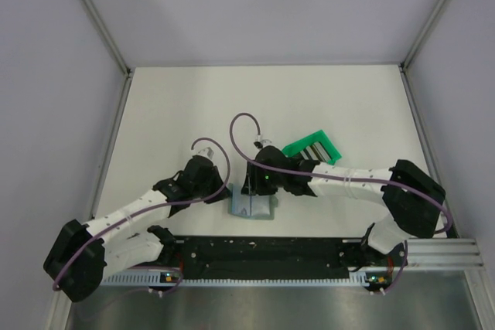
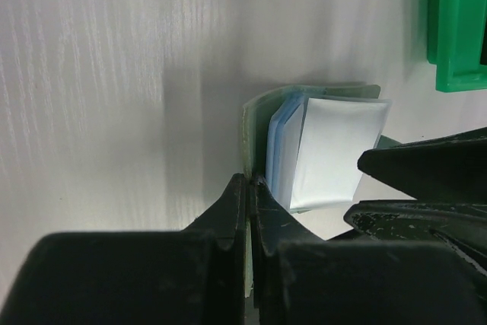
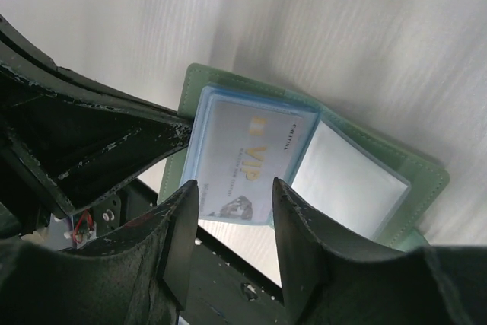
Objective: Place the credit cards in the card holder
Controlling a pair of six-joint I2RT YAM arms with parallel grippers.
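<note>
The card holder [image 1: 263, 208], green-grey, lies at the front middle, holding a VIP card [image 3: 236, 165] and a white sleeve or card [image 2: 335, 150]. My left gripper is shut at the holder's edge, apparently pinching its thin rim, as the left wrist view shows. Above the holder, my right gripper is part open over the VIP card, with nothing visibly held between its fingers.
A green tray [image 1: 329, 144] with striped contents stands behind the right arm, partly hidden by it. The back and left of the white table [image 1: 186, 98] are clear.
</note>
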